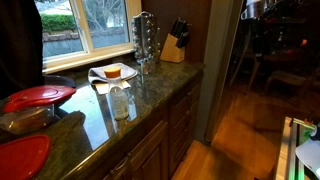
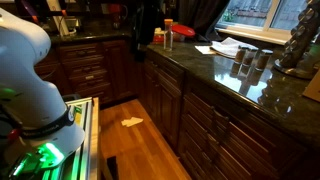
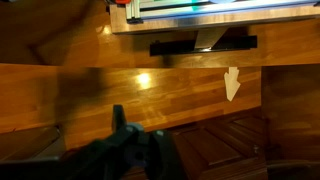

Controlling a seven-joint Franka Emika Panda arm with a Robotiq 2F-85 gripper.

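My gripper is a dark silhouette at the lower middle of the wrist view. It stands open over the wooden floor, with nothing seen between its fingers. The white arm [image 2: 40, 85] rises at the left of exterior view 2. On the dark counter [image 1: 80, 130] in exterior view 1 stands a clear glass jar [image 1: 119, 102]. It has an orange lid, and behind it a folded cloth [image 1: 120, 72] rests on white paper. Red lids [image 1: 22, 155] lie at the left, one over a container.
A spice rack [image 1: 147, 40] and a knife block [image 1: 175, 45] stand at the counter's back. Cabinets [image 2: 215, 125] line the front below. A pale scrap [image 3: 232, 84] lies on the otherwise clear floor. The wooden cart edge [image 3: 260, 14] crosses the top of the wrist view.
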